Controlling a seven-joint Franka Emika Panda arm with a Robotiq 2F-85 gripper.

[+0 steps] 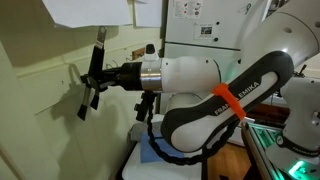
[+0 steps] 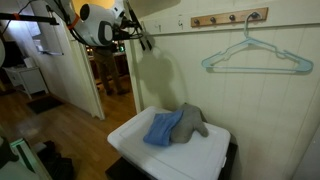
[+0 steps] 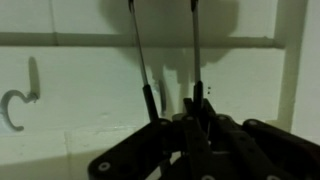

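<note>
A long, dark, narrow tool with two thin arms, like a pair of tongs, stands upright with a tilt in front of the cream panelled wall. My gripper is closed around its middle, so parts of the tool stick out above and below. The wrist view shows its two slim arms running upward from my gripper, spread apart at the top. In exterior view 2, the gripper is high by the wall, where the tool looks small and dark.
A curved hook is fixed to the wall at left. A wooden peg rail holds a pale blue hanger. Below, a white-topped surface carries a blue cloth and a grey cloth. White paper hangs above the gripper.
</note>
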